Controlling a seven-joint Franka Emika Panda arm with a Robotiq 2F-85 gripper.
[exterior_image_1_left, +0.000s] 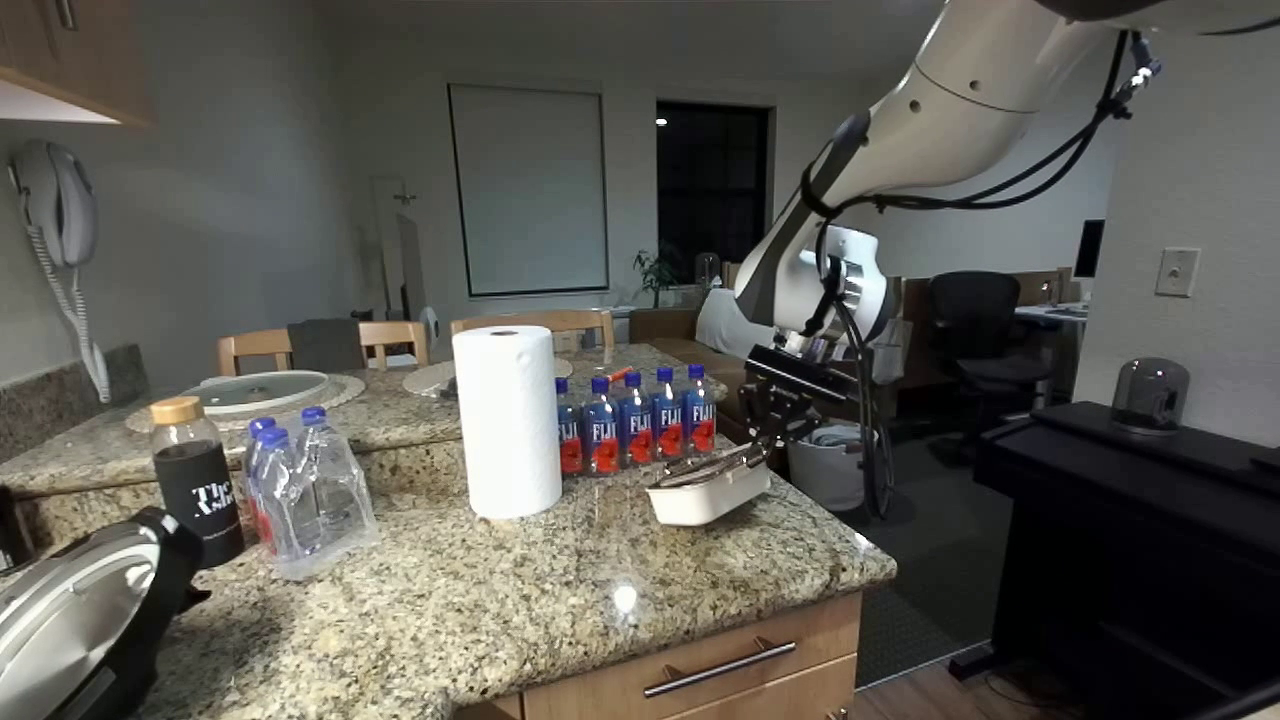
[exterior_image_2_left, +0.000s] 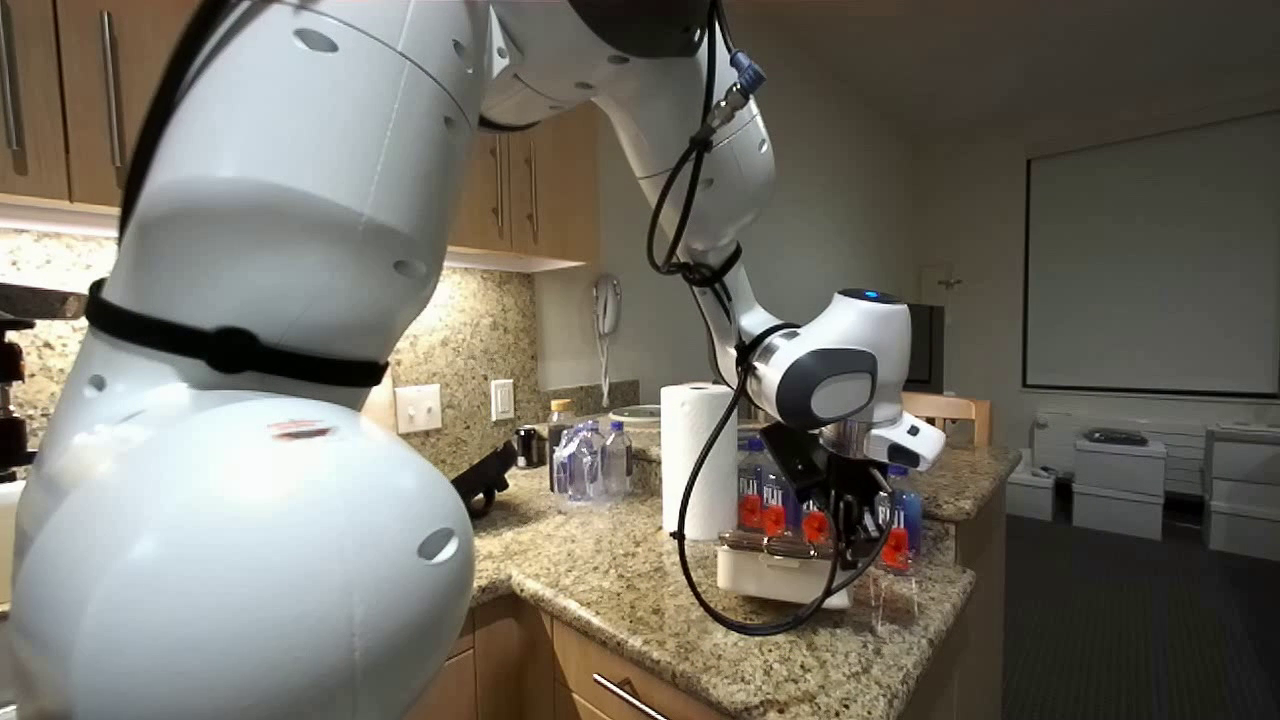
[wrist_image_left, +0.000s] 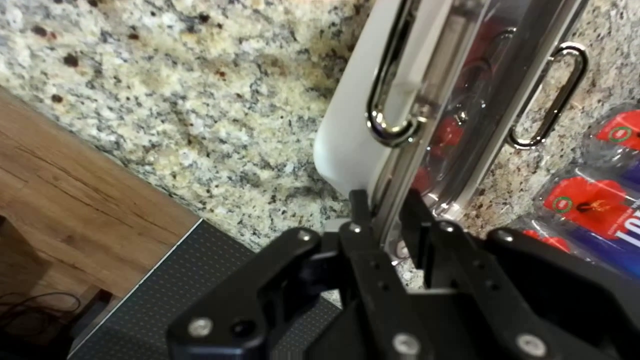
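A cream box with a clear, dark-rimmed lid is at the right end of the counter, its top tilted in exterior view 1. My gripper is shut on the box's rim at its right end. In the wrist view, the clear lid edge runs between the fingers of the gripper; whether the box wall is pinched too, I cannot tell. Metal clasps stand out along the long sides. Exterior view 2 shows the box partly behind a cable; its contact with the counter is unclear.
Several water bottles stand close behind the box, left of them a paper towel roll. Wrapped bottles and a black tumbler are further left. The counter's right edge is near. The front middle of the counter is clear.
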